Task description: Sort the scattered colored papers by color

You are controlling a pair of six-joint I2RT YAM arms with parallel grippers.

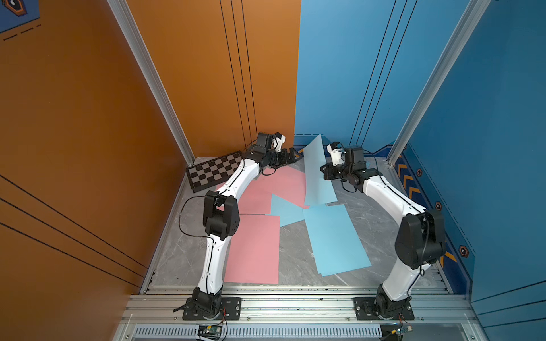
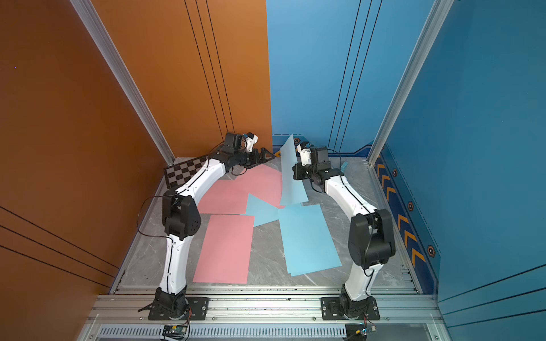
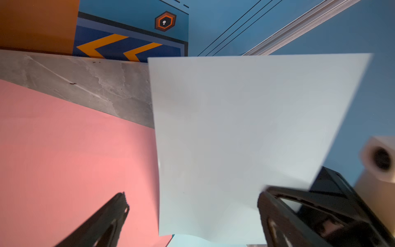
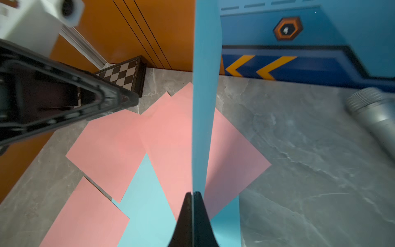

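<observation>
A blue paper (image 1: 318, 176) hangs upright above the back middle of the table, its edge pinched by my right gripper, which is shut on it. To its left my left gripper stands open, with the hanging sheet in view beyond its fingers but not held. Beneath lie overlapping pink papers (image 4: 164, 111), partly over another blue paper (image 4: 144, 201). A single pink paper (image 1: 253, 250) rests at front left. At front right lie stacked blue papers (image 1: 336, 238), slightly offset.
A checkerboard (image 1: 216, 170) stands at back left. A silver microphone (image 4: 370, 111) lies at back right, and a small blue object (image 2: 344, 166) sits beyond it. Bare table shows between the front piles and along the right.
</observation>
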